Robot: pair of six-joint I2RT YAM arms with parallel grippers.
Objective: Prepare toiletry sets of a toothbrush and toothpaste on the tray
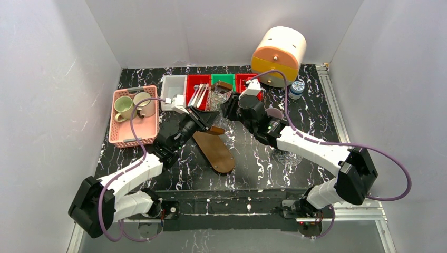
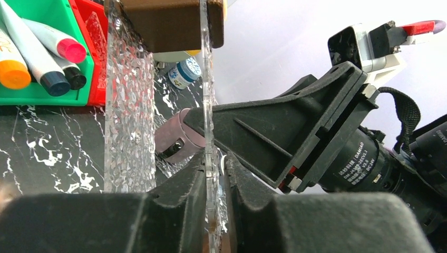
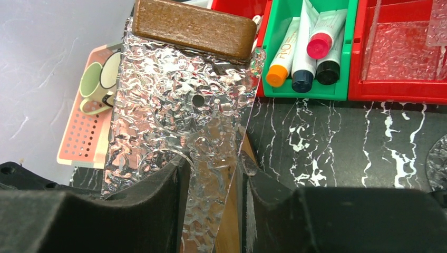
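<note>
A clear, rippled tray (image 3: 163, 100) with brown wooden handles (image 3: 192, 26) is held up on its edge between the arms. In the left wrist view its thin edge (image 2: 207, 95) runs down between the fingertips of my left gripper, which is part open around it. My right gripper faces the tray with its fingers apart; part of the clear panel shows in the gap, contact unclear. Toothpaste tubes (image 3: 303, 52) with coloured caps lie in a green bin (image 3: 311, 96). Several pale toothbrushes (image 1: 199, 95) are in the red bin to its left.
A brown board (image 1: 217, 154) lies below the tray. At the left a pink basket (image 1: 145, 133) holds cups. A mauve cup (image 2: 173, 138), a blue-white jar (image 1: 297, 89) and a cream-and-orange drum-shaped container (image 1: 279, 47) stand right. The table's front right is mostly clear.
</note>
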